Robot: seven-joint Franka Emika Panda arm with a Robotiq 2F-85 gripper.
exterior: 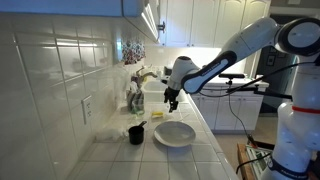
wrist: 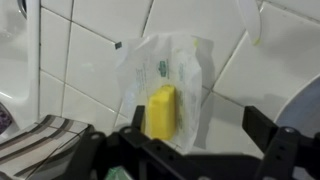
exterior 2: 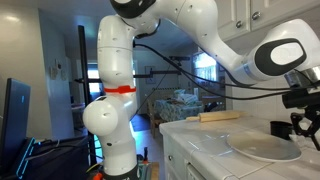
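Observation:
A yellow block-like item [wrist: 161, 112] lies on a crumpled translucent white sheet [wrist: 185, 62] on the tiled counter in the wrist view. My gripper is open, its dark fingers [wrist: 262, 130] wide apart at the lower part of that view. The yellow item shows between them, toward the left finger, with neither finger touching it as far as I can see. Exterior view 1 has the gripper [exterior: 173, 103] above the counter, to the right of the yellow item [exterior: 159, 115]. At the right edge of exterior view 2 the gripper [exterior 2: 308, 128] points down.
A large white round dish [exterior: 175, 134] and a black pot [exterior: 136, 134] stand on the counter nearer exterior camera 1. Bottles [exterior: 139, 102] and a sink [exterior: 155, 98] lie farther along the tiled wall. The near counter tiles are otherwise bare.

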